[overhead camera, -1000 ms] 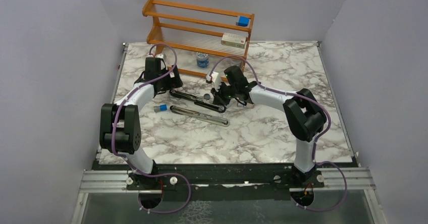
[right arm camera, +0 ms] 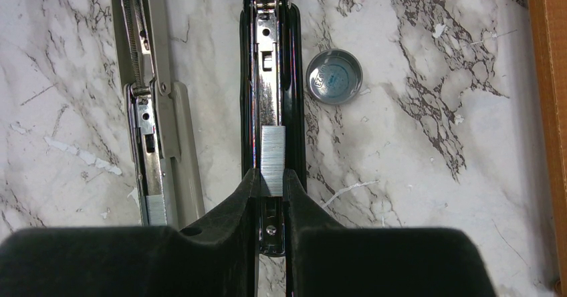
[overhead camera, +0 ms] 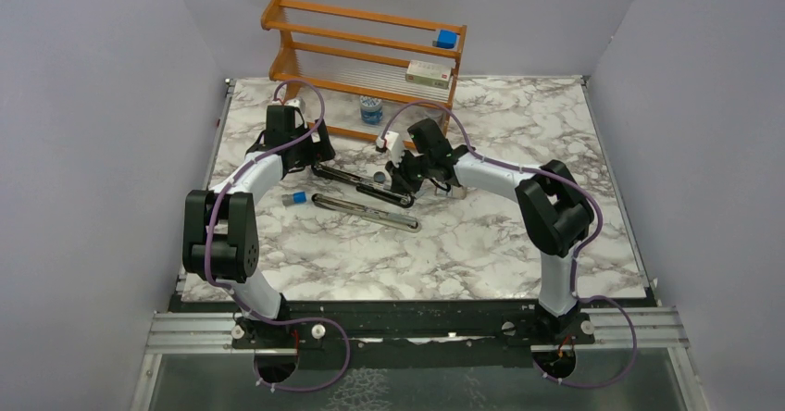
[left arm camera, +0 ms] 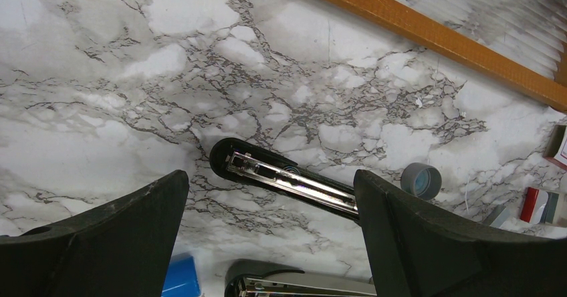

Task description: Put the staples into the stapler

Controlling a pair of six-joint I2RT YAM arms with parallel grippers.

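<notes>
The black stapler (overhead camera: 347,180) lies opened out flat on the marble table, its metal channel (right arm camera: 268,96) facing up. A silver strip of staples (right arm camera: 273,151) lies in line with that channel, over its end part; whether it rests fully inside cannot be told. My right gripper is shut on the rear part of this strip, a finger (right arm camera: 250,188) on either side. My left gripper stands open above the other end of the black stapler (left arm camera: 291,180), nothing held between its wide-set fingers.
An opened grey stapler (overhead camera: 366,211) lies alongside, with staples (right arm camera: 156,210) in its channel. A small round cap (right arm camera: 334,76) sits close beside the black stapler. A blue-ended object (overhead camera: 294,198) lies at left; the wooden rack (overhead camera: 370,85) stands behind. The front table is clear.
My right arm has shifted very slightly, its gripper staying over the black stapler's end. The left arm and both staplers look unmoved.
</notes>
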